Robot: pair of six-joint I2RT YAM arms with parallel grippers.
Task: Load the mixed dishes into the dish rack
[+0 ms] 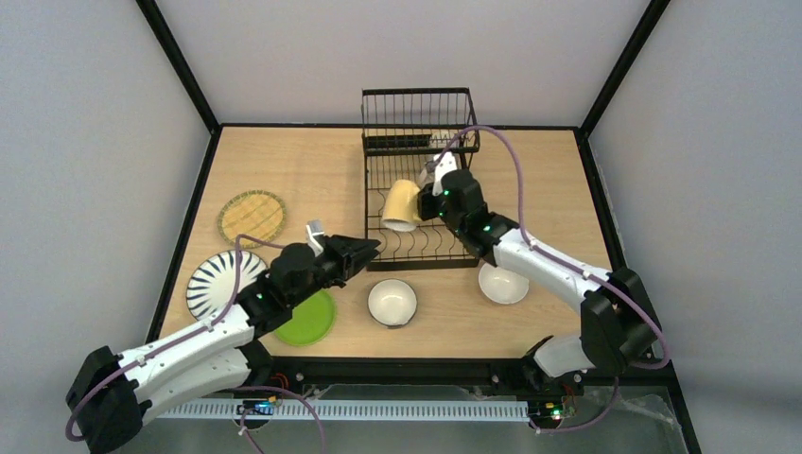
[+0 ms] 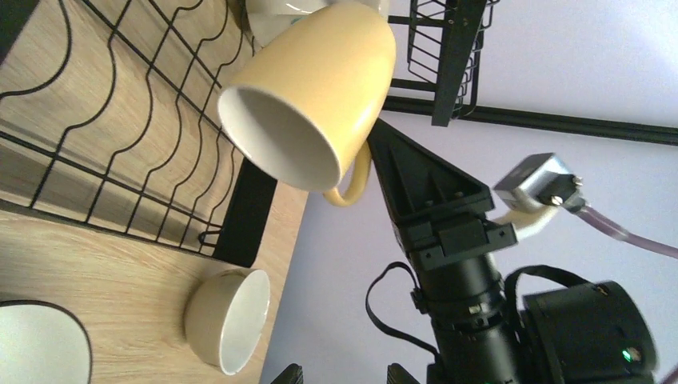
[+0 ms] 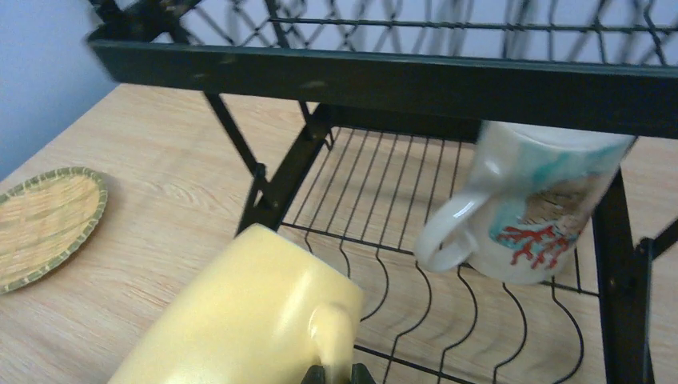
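Note:
My right gripper (image 1: 425, 204) is shut on the handle of the yellow mug (image 1: 401, 203), which hangs tilted over the lower tier of the black dish rack (image 1: 424, 266). Its mouth faces down and toward the left arm. In the right wrist view the handle runs down between the fingertips. A white patterned mug (image 3: 544, 208) sits at the rack's right, under the upper shelf. Left of the rack's front my left gripper stands part open, its two tips apart and empty. Two white bowls (image 1: 392, 302) (image 1: 503, 284) rest on the table before the rack.
At the left lie a round woven tray (image 1: 252, 218), a blue-striped plate (image 1: 210, 287) and a green plate (image 1: 309, 320), partly under the left arm. The rack's upper shelf (image 3: 384, 84) overhangs its rear. Table to the right of the rack is clear.

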